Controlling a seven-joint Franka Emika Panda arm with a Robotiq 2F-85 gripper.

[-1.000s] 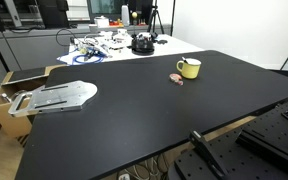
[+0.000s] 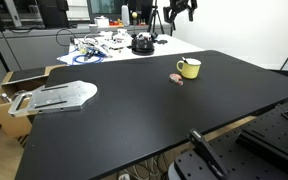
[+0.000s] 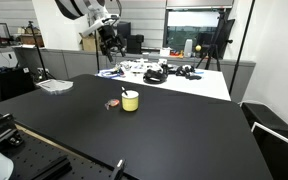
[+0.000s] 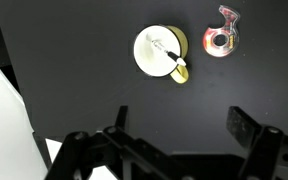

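Observation:
A yellow cup (image 2: 189, 68) stands upright on the black table, with a pen-like object (image 4: 170, 53) with a white and dark body resting in it. Beside the cup lies a small red and clear tape dispenser (image 4: 221, 32), seen also as the red tape dispenser (image 3: 112, 103) in exterior view 2. High over the table hangs my gripper (image 2: 178, 14), well clear of both objects. The wrist view shows its fingers (image 4: 121, 119) wide apart with only bare table between them; the gripper is open and empty.
A silver-white flat plate (image 2: 54, 97) lies on the table's left part. Behind the table are cables and equipment (image 2: 109, 42), and a wooden box (image 2: 19, 100) sits off its left edge. Much of the tabletop (image 3: 189, 130) is bare.
My gripper has come into view at the top of exterior view 1, where it was absent about a second ago. The cup, tape dispenser and plate have stayed where they were.

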